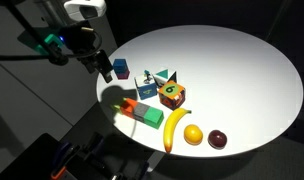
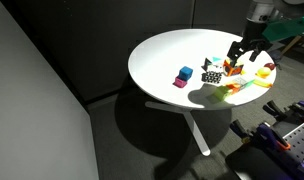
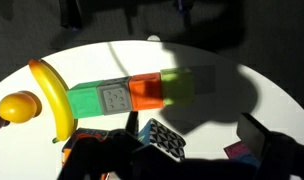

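My gripper is open above the white round table (image 1: 227, 70), with nothing between its fingers. In exterior view 1 the gripper (image 1: 84, 80) hangs over the table's left edge. A row of blocks lies near the rim: a green block (image 3: 87, 100), a grey studded block (image 3: 116, 97), an orange block (image 3: 146, 91) and a yellow-green block (image 3: 178, 86). They touch end to end, apart from my fingers. A pink and blue block pair (image 3: 241, 152) is partly hidden by one finger. A black-and-white triangle-patterned block (image 3: 162, 138) shows beside the other finger.
A banana (image 1: 173, 130), an orange (image 1: 193, 134) and a dark red fruit (image 1: 217, 139) lie near the front rim. An orange patterned cube (image 1: 172, 95) and a white-green block (image 1: 166, 76) stand mid-table. The table's far right is bare.
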